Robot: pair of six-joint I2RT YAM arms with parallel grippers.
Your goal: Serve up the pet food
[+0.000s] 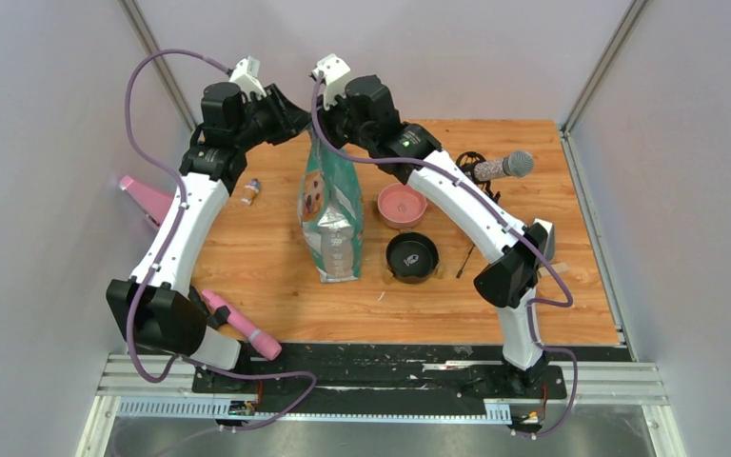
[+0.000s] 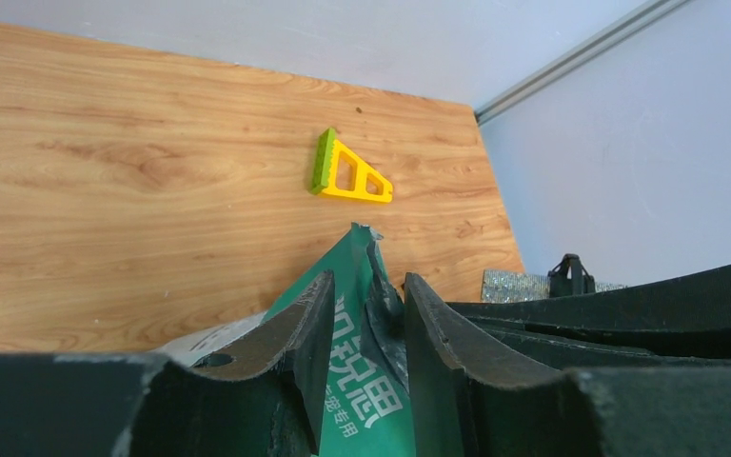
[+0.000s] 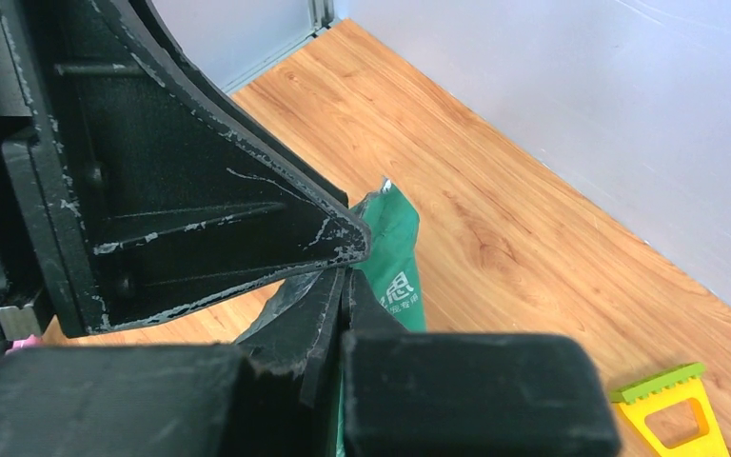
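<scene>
The tall green pet food bag (image 1: 331,214) stands mid-table, both grippers meeting at its top. In the left wrist view its crimped top (image 2: 352,371) shows between and behind the fingers of my left gripper, which stand open. My right gripper is shut at the bag top (image 3: 390,248); whether it pinches film is hidden behind its fingers and the other gripper. A pink bowl (image 1: 402,202) and a black bowl (image 1: 411,255) sit right of the bag.
A microphone (image 1: 506,165) and black items are at the right, pink objects (image 1: 246,324) at the left. A yellow-green toy (image 2: 352,181) lies on the table. Walls enclose the table.
</scene>
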